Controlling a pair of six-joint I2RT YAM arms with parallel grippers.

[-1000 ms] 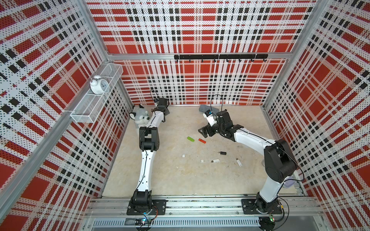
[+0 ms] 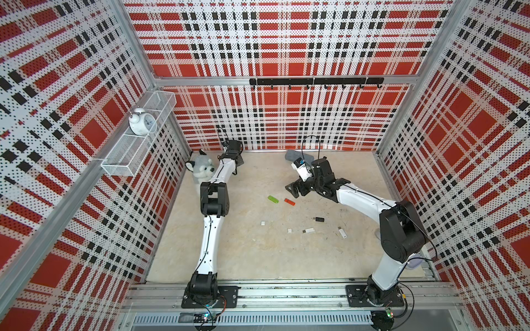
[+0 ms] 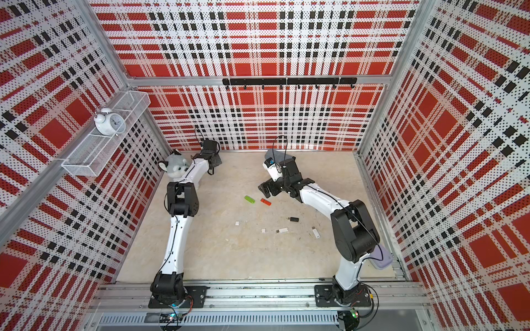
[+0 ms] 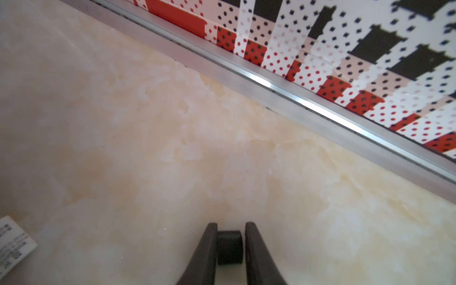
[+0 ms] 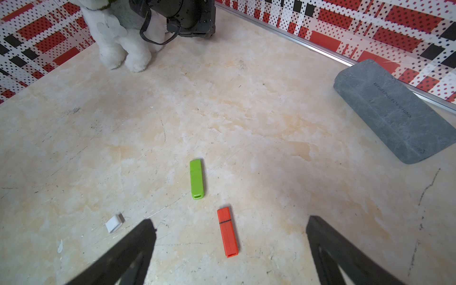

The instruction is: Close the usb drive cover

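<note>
A small black piece (image 4: 230,248), perhaps a drive cover, is pinched in my left gripper, which is shut on it. From above, that gripper is at the far left by the back wall, its tips hidden. My right gripper stands open over the table with nothing between its fingers. Below it lie a red drive (image 5: 228,232) and a green drive (image 5: 196,179), both flat. Nearer the front is a black drive (image 2: 319,219) with its plug end seemingly bare. Two white drives (image 2: 309,230) and small white caps (image 2: 262,223) lie around there.
A grey plush animal (image 2: 202,167) sits beside my left forearm. A grey block (image 5: 396,111) lies near the back wall, beyond the right gripper. A wire shelf with a clock (image 2: 142,122) hangs on the left wall. The front-left tabletop is clear.
</note>
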